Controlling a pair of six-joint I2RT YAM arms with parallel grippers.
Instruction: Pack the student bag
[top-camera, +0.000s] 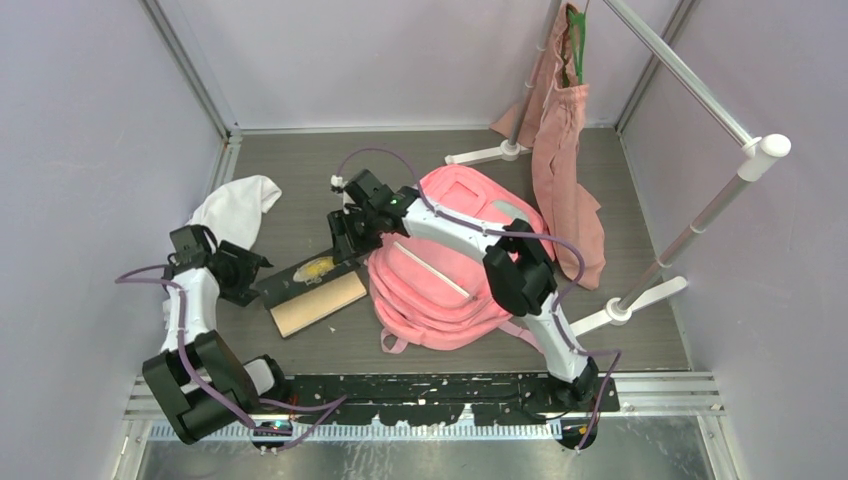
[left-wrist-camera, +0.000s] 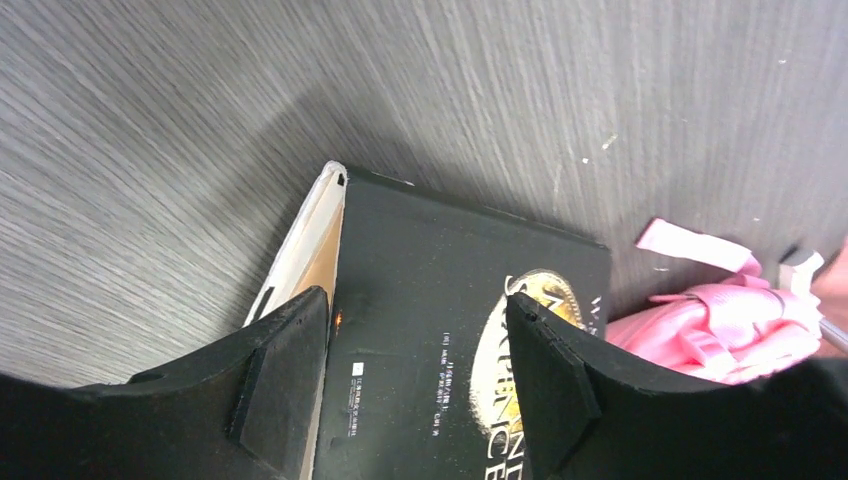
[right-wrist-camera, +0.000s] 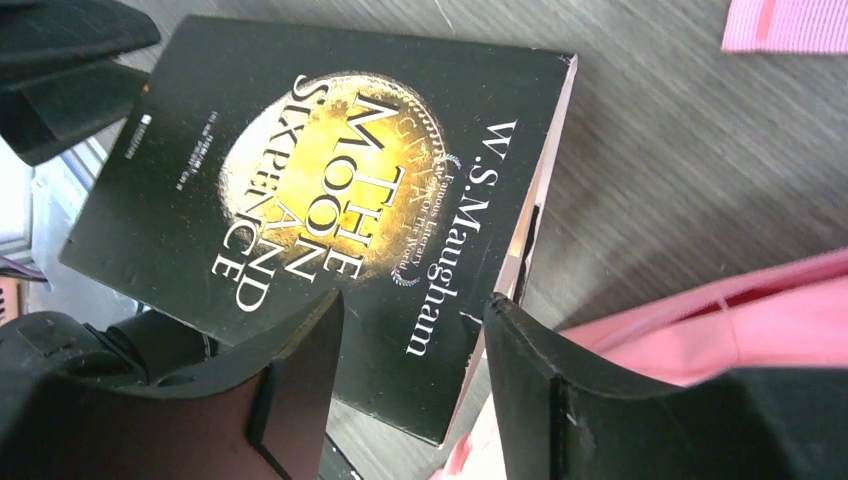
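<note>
A black paperback, "The Moon and Sixpence" (top-camera: 300, 275) (right-wrist-camera: 300, 190), lies left of the pink backpack (top-camera: 460, 280) (right-wrist-camera: 750, 330), with a pale edge of pages or a second item (top-camera: 318, 304) along its side. My right gripper (top-camera: 350, 240) hangs over the book's backpack-side end, fingers apart, with the book's surface and edge visible between them. My left gripper (top-camera: 245, 280) is at the book's left end, fingers apart; the book shows below and between them. I see nothing clearly held by either.
A white cloth (top-camera: 225, 210) lies at the back left. Pink trousers (top-camera: 565, 190) hang from a metal rack (top-camera: 680, 230) on the right. Bare floor (top-camera: 300, 170) shows behind the book.
</note>
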